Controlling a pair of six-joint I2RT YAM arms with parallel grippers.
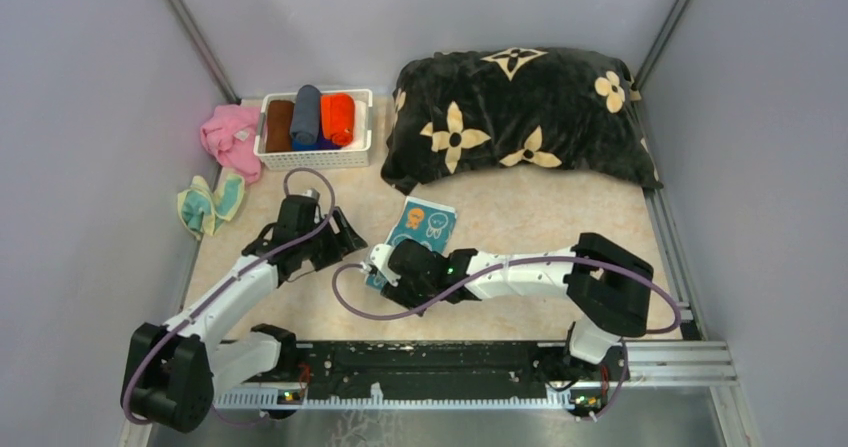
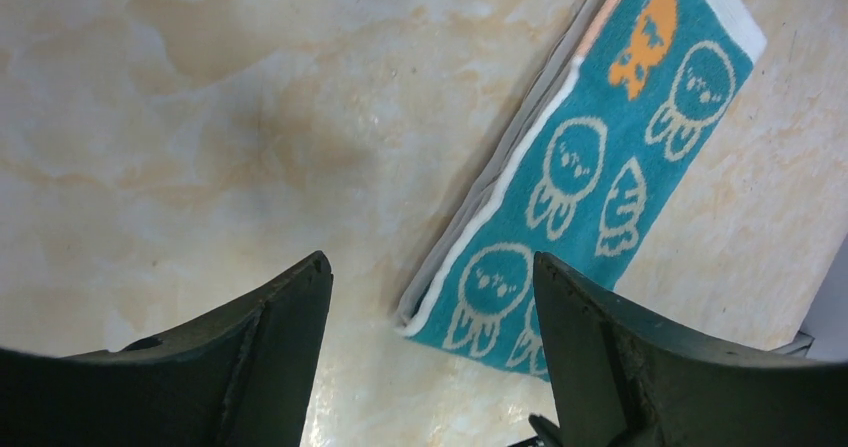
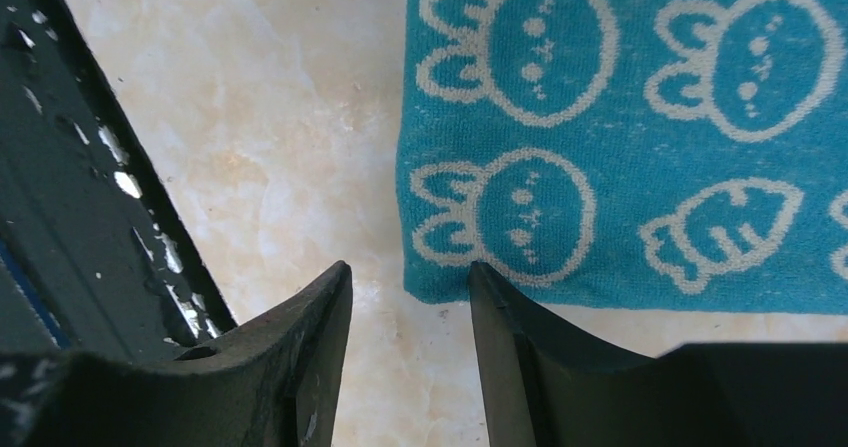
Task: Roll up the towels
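Observation:
A teal towel (image 1: 425, 222) with white animal outlines and one orange figure lies folded flat on the table, slanting; its layered edge shows in the left wrist view (image 2: 600, 177). My left gripper is open, left of the towel, with only table and towel seen beyond its fingers. My right gripper hangs over the towel's near corner (image 3: 440, 267), its fingers parted, one finger at the cloth's edge; whether it touches I cannot tell. In the top view the right arm covers the towel's near part.
A white basket (image 1: 315, 159) holds several rolled towels at the back left, beside loose pink (image 1: 230, 135) and mint-yellow (image 1: 200, 207) cloths. A large dark patterned pillow (image 1: 515, 127) fills the back right. The table's right half in front of it is clear.

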